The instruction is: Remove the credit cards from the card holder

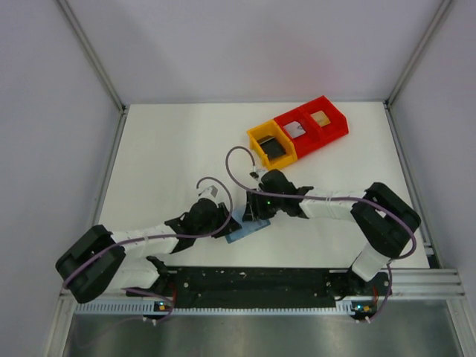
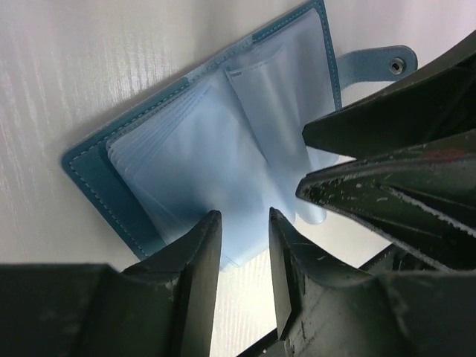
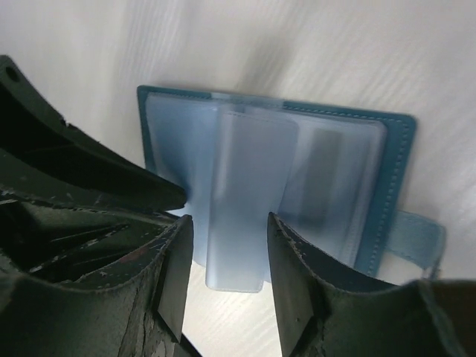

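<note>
The card holder (image 1: 248,227) lies spread flat on the table between both grippers. It has blue stitched edges and clear, whitish sleeves (image 2: 201,149) inside. One sleeve flap (image 3: 249,186) stands partly raised, its narrow bent strip in front of the right gripper. My left gripper is open by a part of its width, low over the sleeves at the holder's left part. My right gripper is open, its fingertips on either side of the raised flap, touching or not I cannot tell. No separate card can be made out in the sleeves.
The two grippers are close together, and the left fingers (image 3: 167,195) show at the edge of the right wrist view. A strap with a snap (image 2: 379,65) sticks out from the holder. At the back stand a yellow tray (image 1: 262,134) and red trays (image 1: 327,108).
</note>
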